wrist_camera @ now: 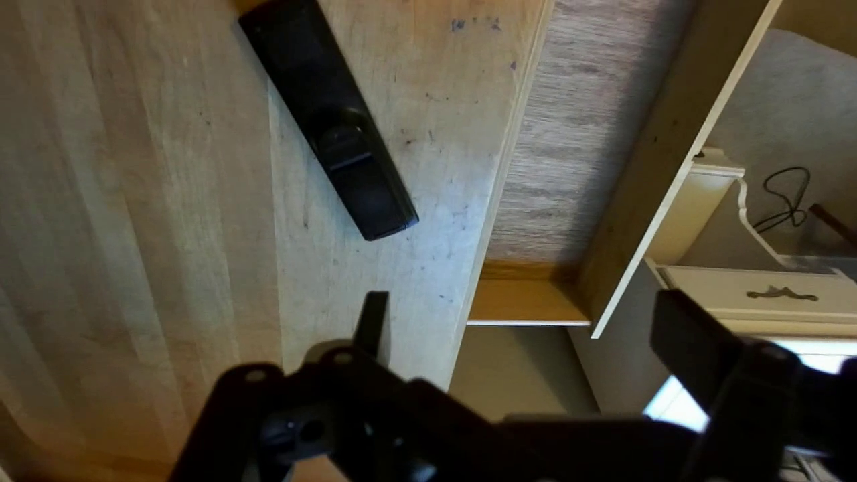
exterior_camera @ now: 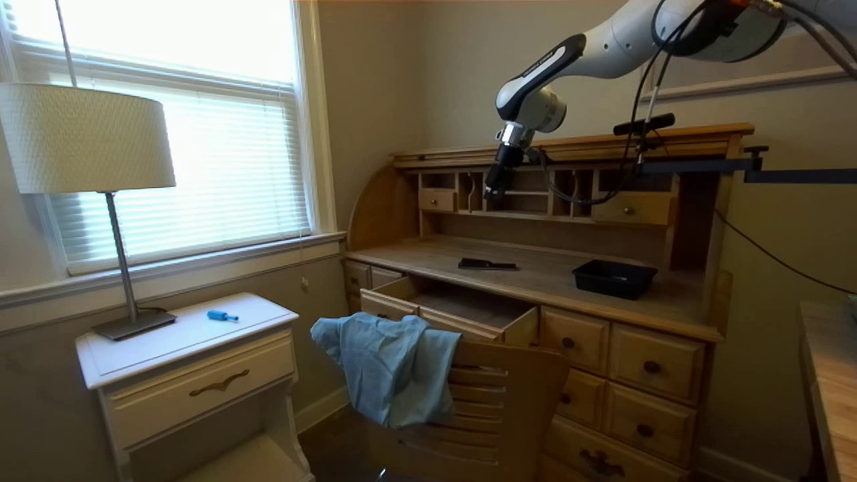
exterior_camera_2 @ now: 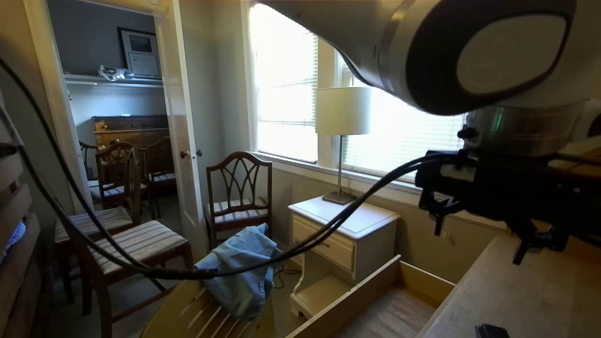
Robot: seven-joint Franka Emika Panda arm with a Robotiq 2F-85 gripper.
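Note:
My gripper (exterior_camera: 494,193) hangs above the roll-top desk, in front of its cubbyholes. In the wrist view its two fingers (wrist_camera: 371,325) stand wide apart, with nothing between them. A long black object (wrist_camera: 333,120) lies flat on the desktop (wrist_camera: 161,161), close to the desk's front edge and apart from the gripper. The same dark object (exterior_camera: 487,264) shows left of the black tray (exterior_camera: 614,278) in exterior view 1. Below the desktop edge, a wooden drawer (wrist_camera: 578,136) is pulled out, its visible floor bare.
A chair (exterior_camera: 514,402) with a blue cloth (exterior_camera: 394,365) over its back stands before the drawer. The white nightstand (exterior_camera: 265,309) at left carries a lamp (exterior_camera: 120,241) and a blue item (exterior_camera: 222,316). Cables (exterior_camera_2: 225,274) loop from the arm. Much of the desktop is clear.

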